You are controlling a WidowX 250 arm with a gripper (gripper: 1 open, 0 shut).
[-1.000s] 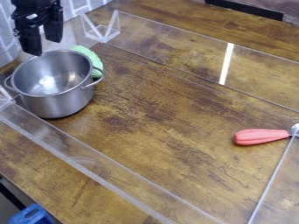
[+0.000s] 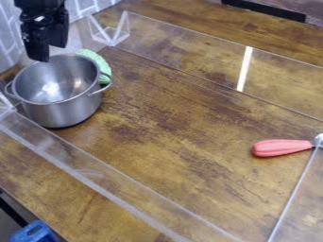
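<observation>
A steel pot (image 2: 57,104) with side handles stands at the left of the wooden table. The black gripper (image 2: 41,43) hangs at the top left, just above the pot's back rim. Its fingers are too dark and small to tell open from shut. A light green object (image 2: 98,62) lies behind the pot, partly hidden by it.
A red-handled utensil (image 2: 281,147) lies at the right. Clear plastic walls (image 2: 151,203) edge the workspace. A blue object (image 2: 38,232) sits at the bottom left corner. The middle of the table is clear.
The pot looks unmoved.
</observation>
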